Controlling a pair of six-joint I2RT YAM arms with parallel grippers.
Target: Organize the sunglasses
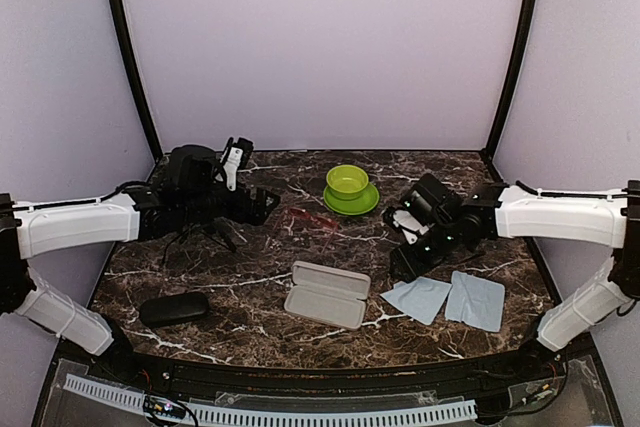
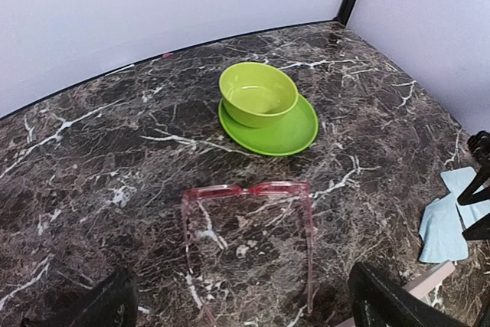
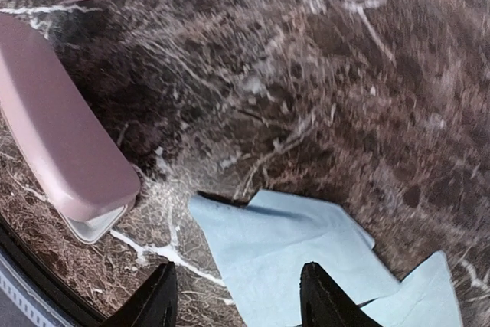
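Note:
The clear pink-red sunglasses [image 2: 277, 188] lie unfolded on the marble table, temples toward my left gripper, which is open and empty. In the top view they are faint, right of that gripper. The open pale case [image 1: 325, 312] stands front of centre, empty. Two light-blue cloths, one [image 1: 420, 299] with a bent edge and another [image 1: 475, 301] flatter, lie to its right. Above the nearer cloth is my right gripper, its fingers apart; cloth shows beyond the gap, and no grip on it is visible.
A green bowl [image 1: 347, 181] sits on a green plate [image 1: 368, 205] behind the sunglasses. The closed black case [image 1: 174, 309] rests at the front left. Bare table lies between the black case and the pale case.

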